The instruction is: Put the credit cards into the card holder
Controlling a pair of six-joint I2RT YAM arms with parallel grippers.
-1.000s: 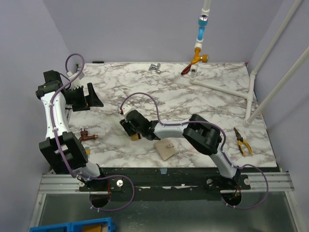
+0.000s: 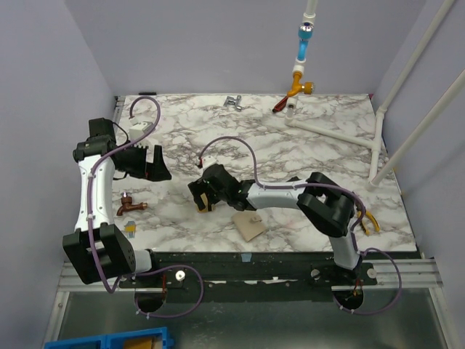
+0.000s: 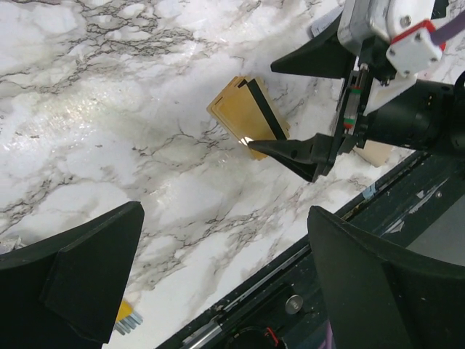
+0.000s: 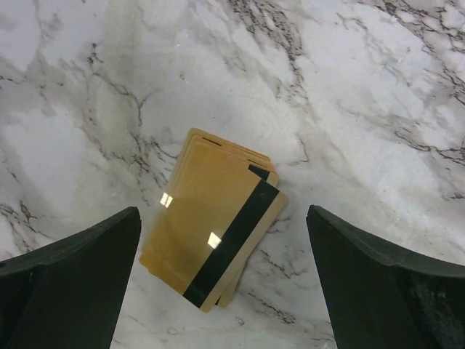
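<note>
A small stack of gold cards (image 4: 207, 211) with a black stripe lies flat on the marble table, slightly fanned. My right gripper (image 2: 201, 193) is open over the stack. In the right wrist view its fingers (image 4: 80, 273) stand on either side of the cards, with nothing gripped. The left wrist view shows the same cards (image 3: 243, 109) beside the right gripper's fingertips. Left of there, my left gripper (image 2: 161, 164) hangs open and empty above the table. A flat beige square with a tab, perhaps the card holder (image 2: 248, 227), lies to the right of the cards, partly hidden in the left wrist view.
A brown tap (image 2: 131, 204) and a set of hex keys in a yellow holder (image 2: 130, 228) lie on the left side. Pliers (image 2: 370, 220) rest at the right, partly behind the right arm. White pipes (image 2: 334, 132) stand at the back right. The middle back of the table has a small metal fitting on it.
My left gripper has come right and a little nearer the front. My right gripper has shifted slightly rightward over the cards, its arm now covering part of the pliers. The cards have not visibly moved.
</note>
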